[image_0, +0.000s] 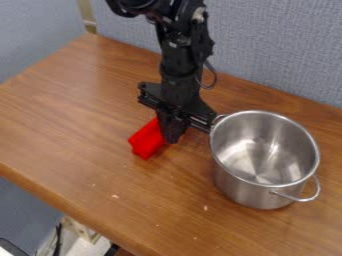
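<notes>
A red oblong object (147, 142) lies on the wooden table, left of a steel pot (265, 160). The black arm comes down from the top, and its gripper (174, 126) is low over the red object's upper end, hiding part of it. The fingertips are dark and hard to make out; the gripper looks shut, and whether anything is between its fingers cannot be seen.
The pot with its side handles stands at the right near the back wall. The table (67, 130) is bare to the left and in front; its front left edge shows at the lower left.
</notes>
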